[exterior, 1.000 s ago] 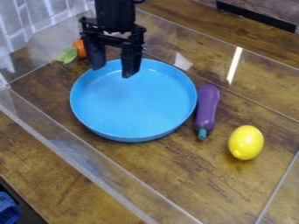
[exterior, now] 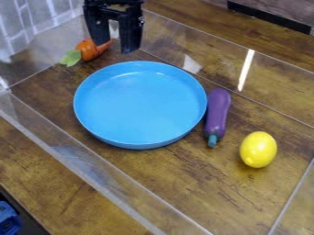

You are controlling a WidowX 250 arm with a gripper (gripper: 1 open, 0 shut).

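My black gripper (exterior: 113, 33) hangs at the top left, its two fingers apart and pointing down, over the orange carrot with green top (exterior: 88, 50) and partly in front of it. Below it the empty blue plate (exterior: 140, 103) lies on the wooden surface. A purple eggplant (exterior: 218, 115) lies just right of the plate, and a yellow lemon (exterior: 258, 150) sits farther right, lower down.
A transparent wall runs along the left side, with a small blue object (exterior: 6, 220) at the lower left corner beyond it. The wooden surface (exterior: 160, 184) is clear below the plate and at the upper right.
The gripper has moved up and back, away from over the blue plate toward the carrot. The plate, eggplant and lemon have not visibly moved.
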